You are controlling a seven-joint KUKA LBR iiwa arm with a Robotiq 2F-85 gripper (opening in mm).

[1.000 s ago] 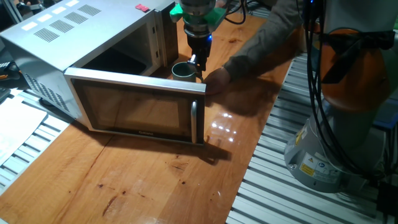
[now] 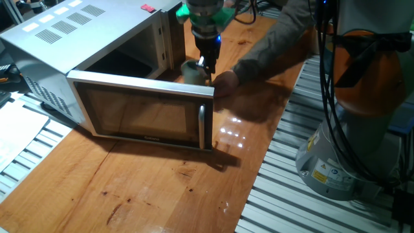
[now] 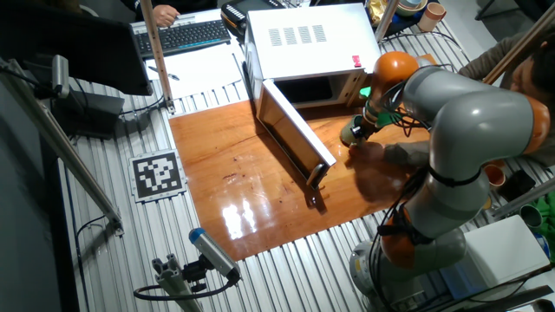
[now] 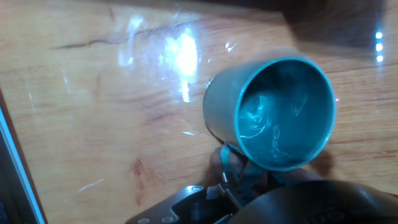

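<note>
A green mug [image 4: 221, 106] stands out in the wrist view, its open mouth facing the camera and its inside looking empty. Its handle [image 4: 227, 155] reaches down to my gripper, whose fingertips are at the handle; whether they are closed on it is unclear. A person's fingers [image 4: 216, 163] are right beside the handle. In exterior view 1 the mug [image 2: 192, 72] looks blurred and tilted behind the open microwave door [image 2: 142, 113], just left of the gripper [image 2: 208, 74]. The mug [image 3: 351, 133] also shows in exterior view 2.
The silver microwave [image 2: 84, 32] has its door swung wide, between the mug and the front of the wooden board [image 2: 149, 194]. A person's arm [image 2: 272, 48] reaches in from the back right, its hand [image 2: 225, 84] by the gripper. The board's front is clear.
The mug stood upright with a round rim showing earlier; now it has tipped and blurs. The arm, the person's hand and the microwave door look unmoved.
</note>
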